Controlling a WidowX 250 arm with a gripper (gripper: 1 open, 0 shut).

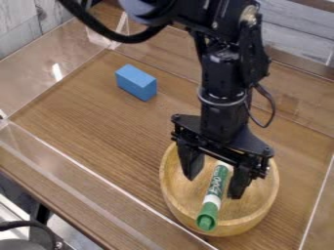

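My black gripper [222,153] hangs over a round wooden bowl [185,197], its fingers open. A green cylindrical object with a white label [209,212] lies lengthwise in the bowl, its upper end between or just beneath the fingers, partly hidden by them.
A blue block [136,81] sits on the wooden table [78,127] toward the back left. The table's left part is clear except for the blue block. Light walls or rims edge the left and back, and a black cable shows at the bottom left.
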